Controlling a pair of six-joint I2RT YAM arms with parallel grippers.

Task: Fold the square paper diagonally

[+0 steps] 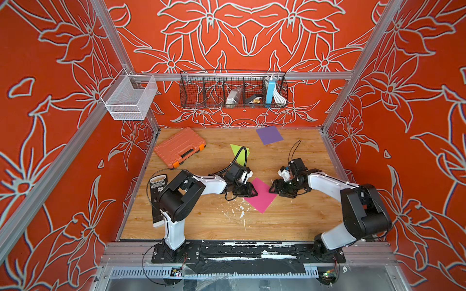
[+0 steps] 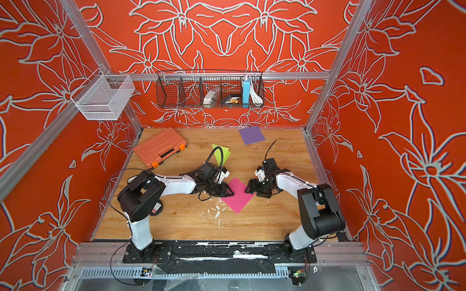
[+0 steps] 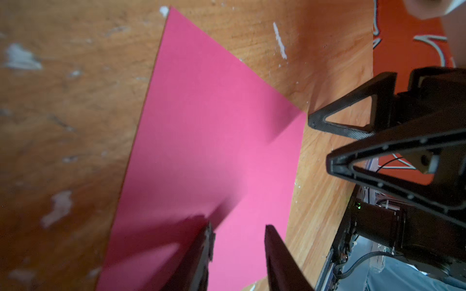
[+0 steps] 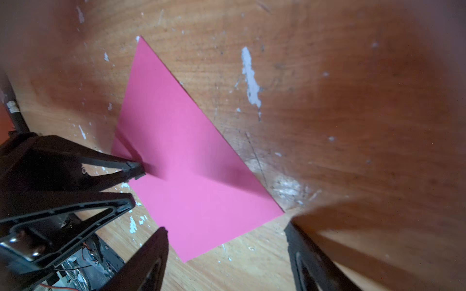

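A flat, unfolded square of pink paper (image 1: 262, 198) lies diamond-wise on the wooden table between my two grippers, its whole middle clear in the right wrist view (image 4: 194, 145). My left gripper is low over the paper's left part, fingertips apart, casting a shadow on it. My right gripper stands open at the paper's right side, its fingertips near the edge and corner, with nothing seen between them.
Behind lie lime paper (image 1: 237, 150), purple paper (image 1: 269, 134) and an orange case (image 1: 177, 145). A wire basket (image 1: 213, 92) hangs on the back wall. Paint flecks mark the table. The front middle is clear.
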